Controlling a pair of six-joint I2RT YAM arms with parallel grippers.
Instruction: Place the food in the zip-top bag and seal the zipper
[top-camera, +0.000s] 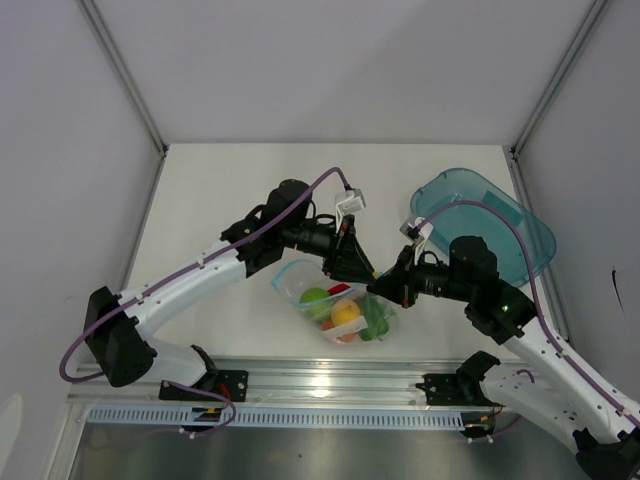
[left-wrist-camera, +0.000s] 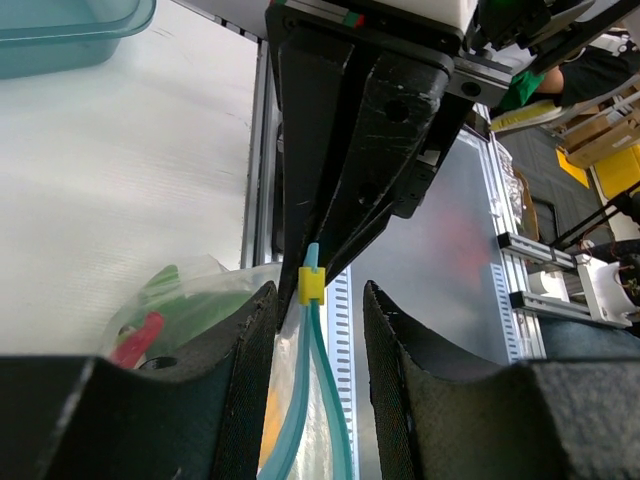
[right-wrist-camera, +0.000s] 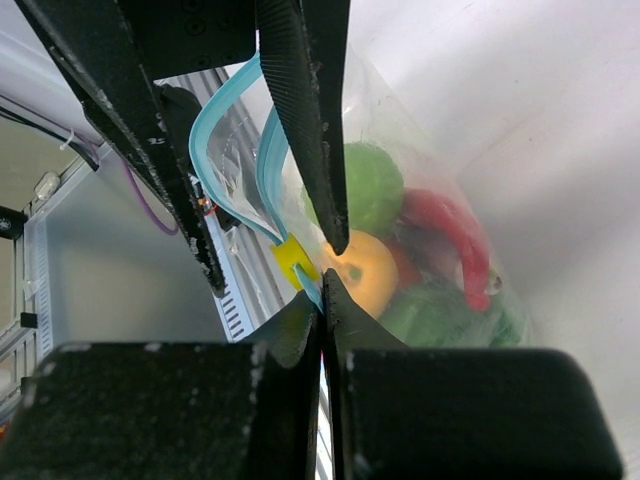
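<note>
The zip bag (top-camera: 330, 310) holds a green fruit (right-wrist-camera: 362, 190), an orange one (right-wrist-camera: 360, 275), a red pepper (right-wrist-camera: 455, 240) and other green food. In the right wrist view my right gripper is shut on the blue zipper's end, just beside the yellow slider (right-wrist-camera: 292, 255). My left gripper stands open, its fingers on either side of the slider (left-wrist-camera: 311, 285) in the left wrist view, close to the right gripper's fingers.
A teal bin (top-camera: 520, 240) sits at the right of the white table. The table's back half is clear except for the teal bin at the right. The front edge with its metal rail lies just below the bag.
</note>
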